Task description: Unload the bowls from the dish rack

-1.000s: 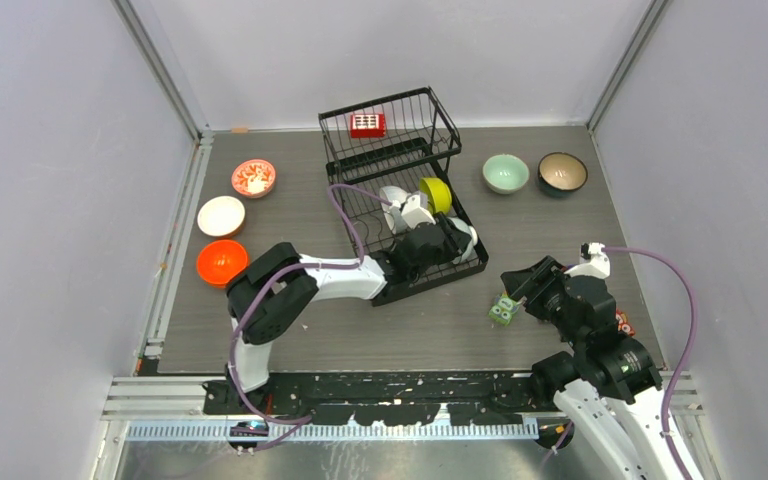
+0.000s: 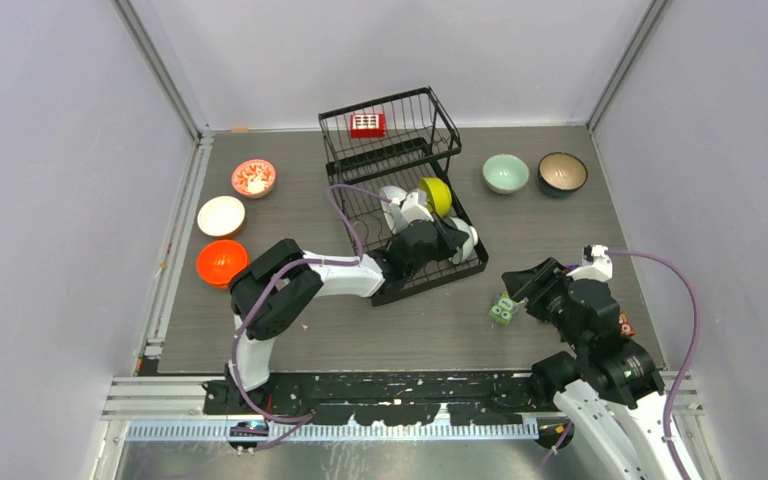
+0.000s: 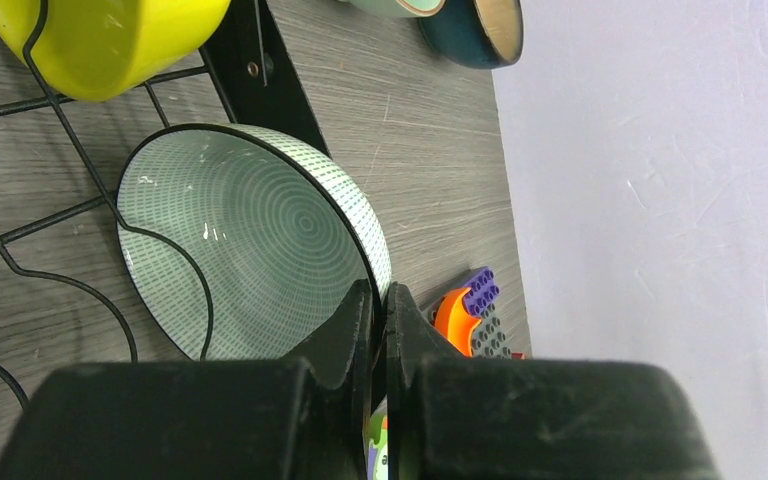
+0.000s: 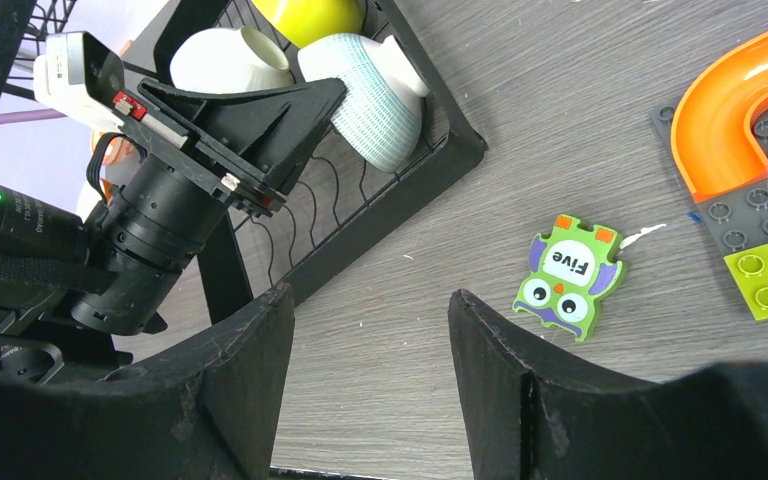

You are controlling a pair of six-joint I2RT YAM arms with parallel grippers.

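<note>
The black dish rack (image 2: 438,284) holds a yellow bowl (image 2: 441,196), a white bowl (image 4: 222,62) and a pale green patterned bowl (image 3: 245,240). That patterned bowl stands on its side in the rack's right front corner, its hollow facing the wires. My left gripper is shut on its dark rim, one finger on either side of the wall. In the right wrist view, the bowl's ridged outside (image 4: 375,105) shows beside the left gripper's tip. My right gripper stands part open over the table right of the rack, nothing between its fingers.
A mint bowl (image 2: 505,174) and a dark bowl with a tan inside (image 2: 562,174) stand at the back right. Several bowls, one orange (image 2: 221,262), line the left. An owl toy (image 4: 570,275) and toy bricks (image 4: 760,190) lie near the right gripper.
The left arm holds nearly still at the patterned bowl. My right arm has shifted very slightly; the bowls have not visibly moved.
</note>
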